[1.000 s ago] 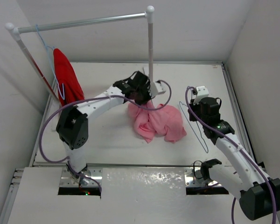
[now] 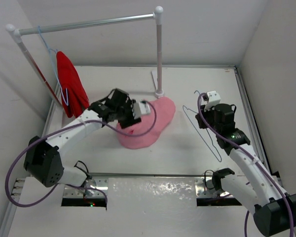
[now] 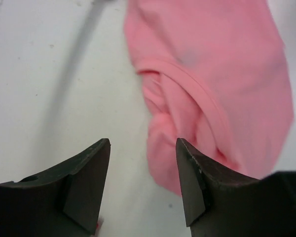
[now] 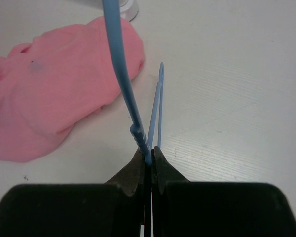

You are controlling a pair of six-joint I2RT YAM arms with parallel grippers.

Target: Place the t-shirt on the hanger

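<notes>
The pink t-shirt (image 2: 160, 113) lies on the table near the foot of the rack's right post, spread fairly smooth in the top view. Motion blurs my left gripper (image 2: 131, 121), which is over its left part. In the left wrist view its fingers (image 3: 91, 168) stand apart with nothing gripped between them, and the shirt (image 3: 232, 64) lies beyond, partly behind the right finger. On the right, a blue hanger (image 4: 117, 52) passes between the closed fingertips of my right gripper. From above, the hanger (image 2: 203, 136) slants to the right of the shirt.
A red garment (image 2: 71, 84) hangs from another blue hanger on the rack bar (image 2: 89, 25) at the left. The rack's right post (image 2: 159, 59) stands behind the shirt. Bare table (image 2: 108, 160) shows in front.
The left arm has swung left and towards the front. The shirt has shifted left and gone from bunched to flatter. The right gripper and hanger have moved only slightly.
</notes>
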